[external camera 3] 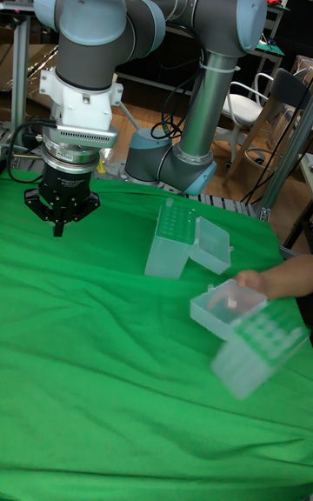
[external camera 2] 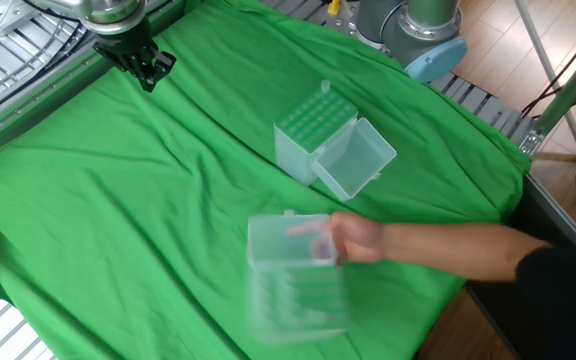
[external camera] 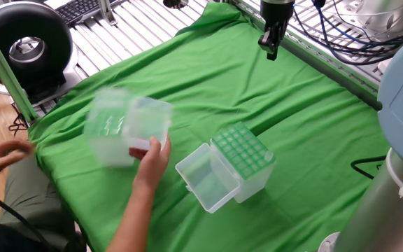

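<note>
My gripper (external camera 3: 58, 230) hangs over the back of the green cloth, well away from both boxes; its fingers look drawn together, with nothing showing between them. A clear box with a green perforated rack (external camera: 243, 150) stands on the cloth, its lid (external camera: 207, 178) folded open and one clear tube sticking up at a corner. A person's hand (external camera: 152, 159) grips the open lid (external camera: 148, 120) of a second similar box (external camera: 108, 129), which is blurred. That box's tubes cannot be made out clearly.
Folds run across the green cloth (external camera 2: 88, 170), with wide bare areas around the boxes. The person's arm (external camera 2: 448, 248) reaches over the cloth's edge. My arm's blue-capped joint (external camera 2: 436, 60) stands near the first box's side.
</note>
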